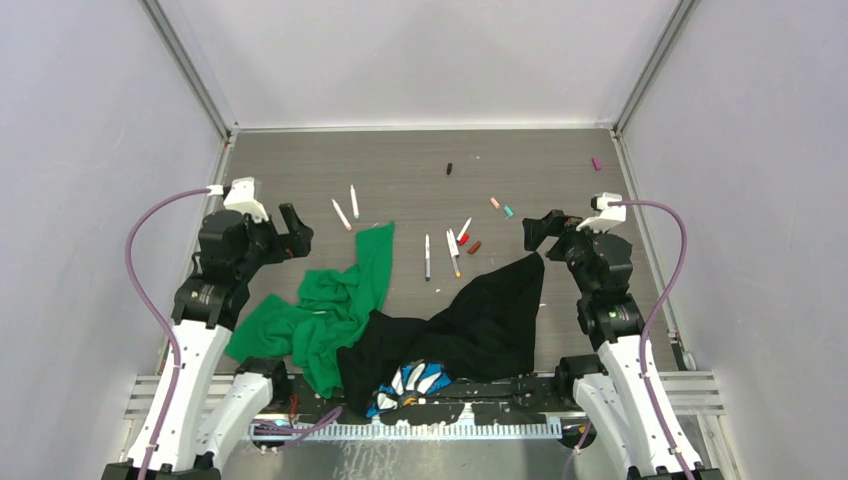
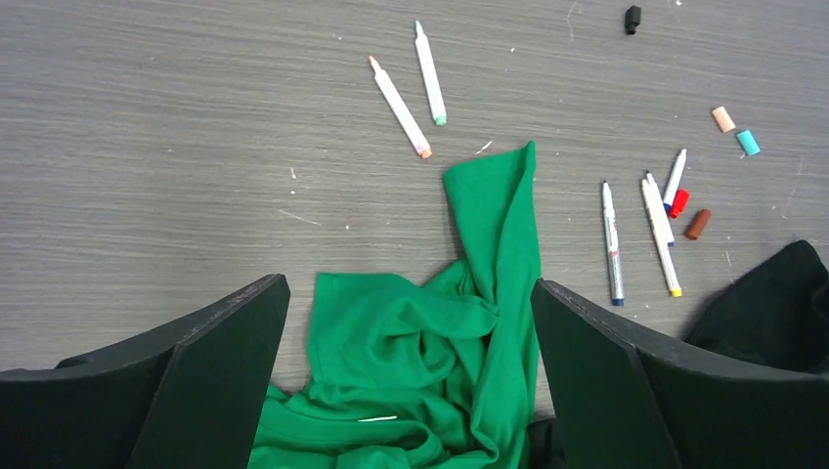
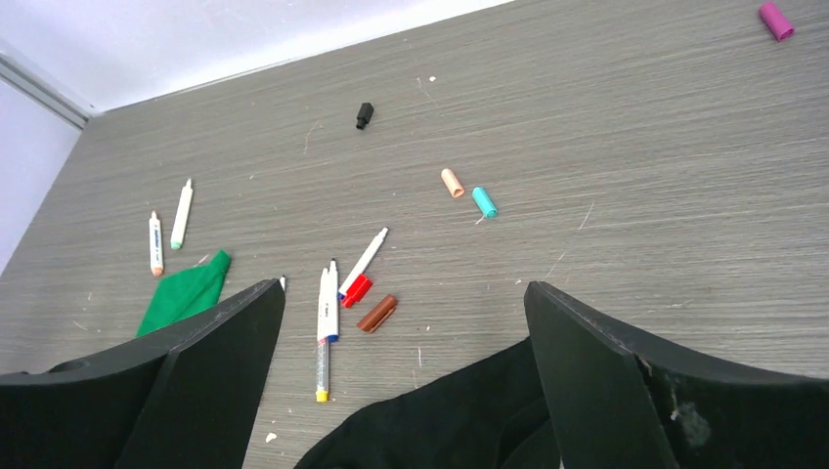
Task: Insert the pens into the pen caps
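Observation:
Two uncapped pens lie left of centre: one with a peach end [image 2: 401,107] and one with a teal end [image 2: 430,73]. A peach cap [image 3: 452,183] and a teal cap [image 3: 484,202] rest side by side, right of centre. More white pens, a blue-ended pen [image 2: 612,244] and a yellow-ended pen [image 3: 323,357] among them, lie in the middle. Close by are a red cap [image 3: 358,290] and a brown cap [image 3: 377,314]. A magenta cap [image 1: 597,163] sits far right. My left gripper [image 1: 297,230] and right gripper [image 1: 536,241] are both open and empty, above the table's sides.
A green cloth [image 1: 335,305] and a black cloth [image 1: 480,325] cover the front of the table. A small black piece [image 1: 449,169] lies at the back. Bare table [image 1: 300,165] stretches across the back left, and the right side is mostly clear.

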